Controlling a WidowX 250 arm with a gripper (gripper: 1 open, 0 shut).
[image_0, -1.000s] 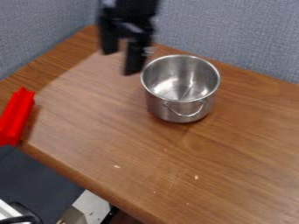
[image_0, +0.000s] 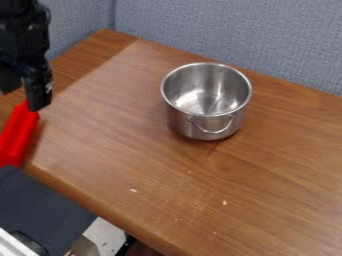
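Observation:
My black gripper (image_0: 24, 78) is at the upper left of the camera view, partly cut off by the left edge, above a red elongated object (image_0: 16, 135) lying on the wooden table near its left end. Whether the fingers are open or shut is unclear. A steel pot (image_0: 206, 100) with a wire handle stands upright right of centre, empty inside as far as shows.
The wooden table (image_0: 201, 190) is clear across its middle and right, apart from the pot. Grey padded walls (image_0: 241, 30) stand behind it. A dark surface (image_0: 34, 210) lies at the lower left, beside white items at the edge.
The gripper has moved left and down, from above the pot's back left to over the red object at the left. The pot and red object look unmoved.

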